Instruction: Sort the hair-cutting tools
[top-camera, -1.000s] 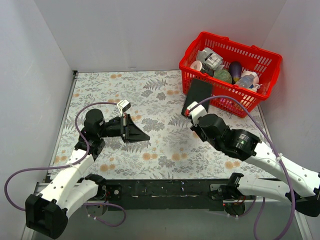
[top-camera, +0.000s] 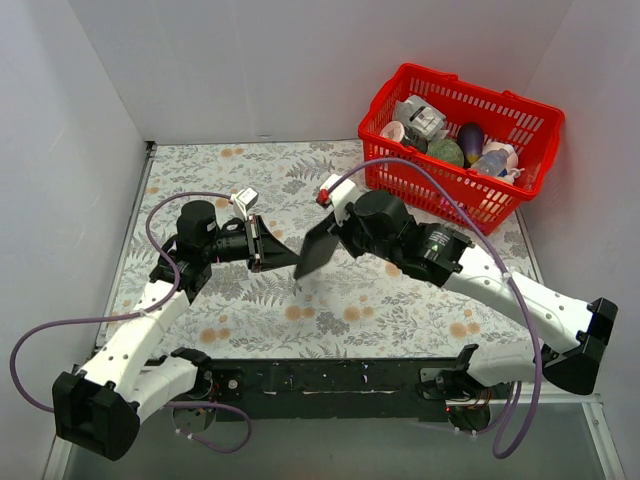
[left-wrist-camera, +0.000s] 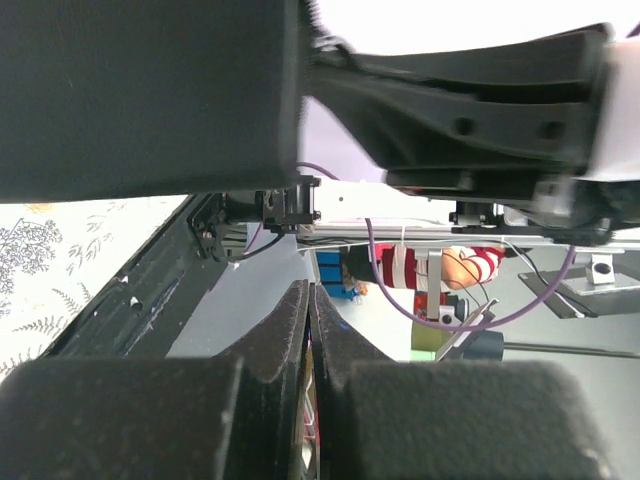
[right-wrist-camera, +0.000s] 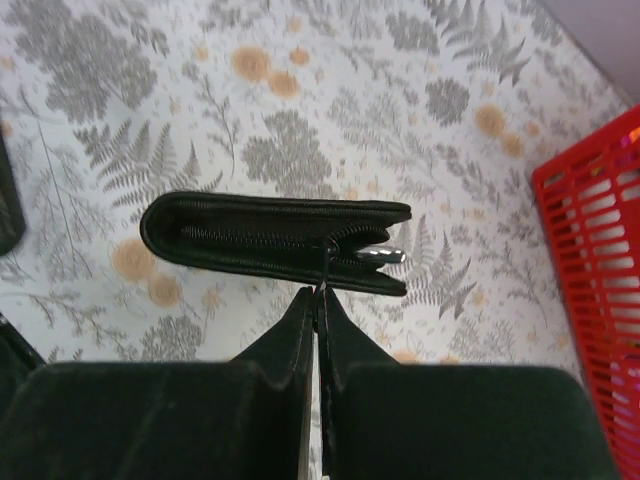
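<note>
A black zippered case (top-camera: 317, 247) hangs above the middle of the table, dark side facing my left arm. My right gripper is shut on it; a thin tab (right-wrist-camera: 327, 258) at the case's zipped edge appears to be what the tips pinch. The case's edge looks partly open at one end, where a silver metal piece (right-wrist-camera: 382, 255) shows. My left gripper (top-camera: 296, 262) points at the case's lower part, tips close beside it in the top view. In the left wrist view its fingers (left-wrist-camera: 285, 345) are together with nothing between; the case (left-wrist-camera: 150, 100) fills the upper left.
A red basket (top-camera: 520, 110) stands at the back right, holding a purple eggplant (top-camera: 470, 140), a green round item (top-camera: 446, 152), a clear bottle (top-camera: 490, 163) and other things. Most of the patterned table (top-camera: 230, 320) is bare.
My right arm has carried the case from near the basket to a spot close to my left gripper. The case has turned on the way. The left gripper has shifted little and its fingers have stayed closed.
</note>
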